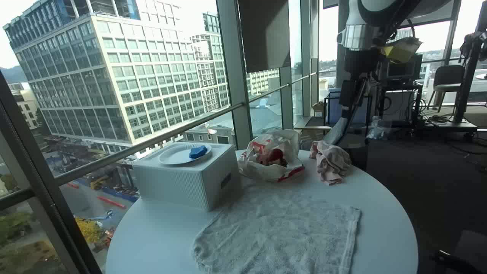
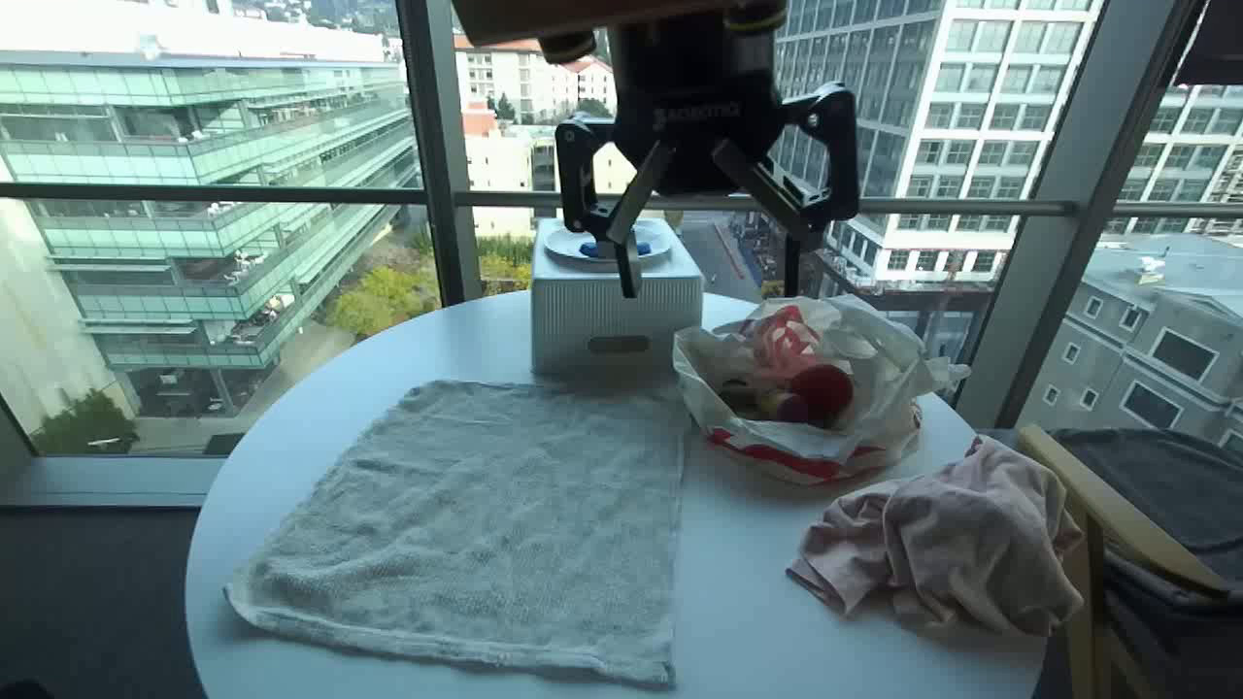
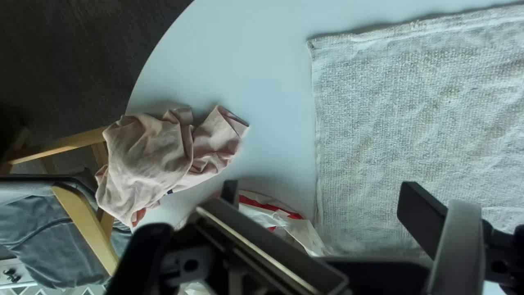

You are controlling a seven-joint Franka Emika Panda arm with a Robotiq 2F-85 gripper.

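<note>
My gripper [image 2: 712, 280] hangs open above the round table, with nothing between its fingers. A grey-white towel [image 2: 501, 524] lies spread nearly flat on the tabletop, lightly wrinkled. To its right in exterior view 2 lies a crumpled pink cloth [image 2: 950, 542], close to the table edge. Behind that cloth stands an open plastic bag [image 2: 804, 449] with a red round item [image 2: 822, 394] and other things inside. On a white ribbed box [image 2: 618, 309] rests a white plate [image 1: 171, 157] holding a blue object [image 1: 198, 151]. In the wrist view the gripper partly hides the bag.
Bare tabletop [image 3: 265, 73] shows between the towel and the pink cloth. Close beside the table, a chair with wooden arms [image 2: 1119, 513] stands near the pink cloth. Tall windows with a rail run behind the box.
</note>
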